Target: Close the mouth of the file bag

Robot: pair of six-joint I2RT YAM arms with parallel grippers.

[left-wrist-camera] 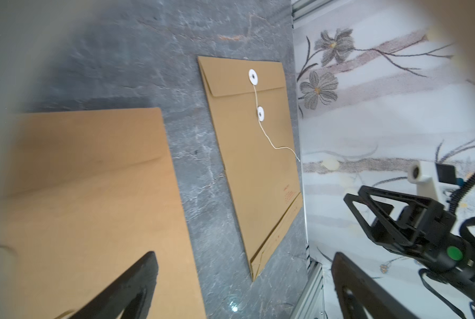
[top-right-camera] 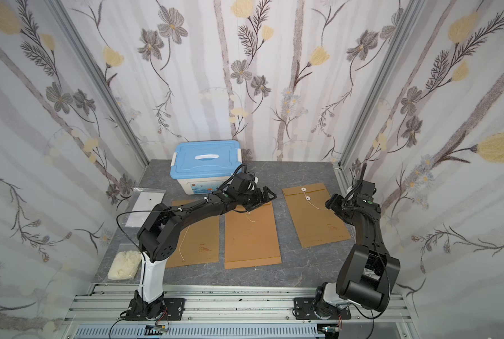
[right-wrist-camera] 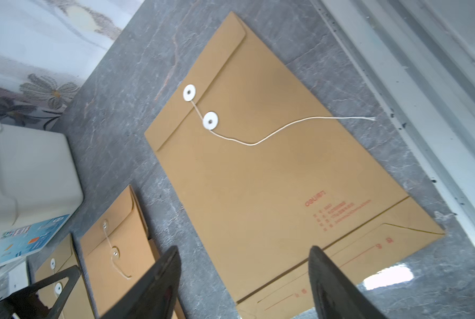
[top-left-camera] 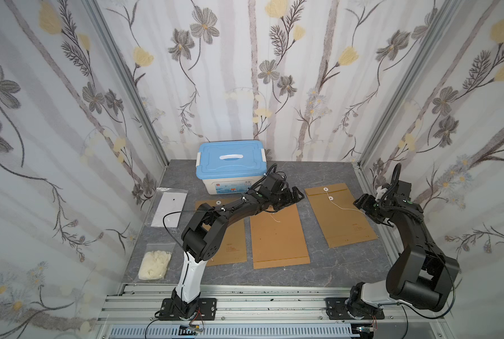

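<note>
Three kraft file bags with string-and-button flaps lie on the grey table: one at the right [right-wrist-camera: 264,180], one in the middle [top-left-camera: 277,243], one at the left [top-left-camera: 229,251]. The right bag's string trails loose from its lower button [right-wrist-camera: 210,120] across the bag and past its edge. My left gripper [top-left-camera: 294,195] hangs open over the upper part of the middle bag, facing the right bag, nothing between its fingers. My right gripper [top-right-camera: 333,203] stands open above the right bag's right edge, nothing between its fingers.
A lidded plastic box [top-left-camera: 230,161] stands at the back left. A white sheet in a sleeve [top-left-camera: 167,209] and a pouch of cream material [top-left-camera: 153,265] lie along the left side. Metal rails edge the table. Bare table shows between the middle and right bags.
</note>
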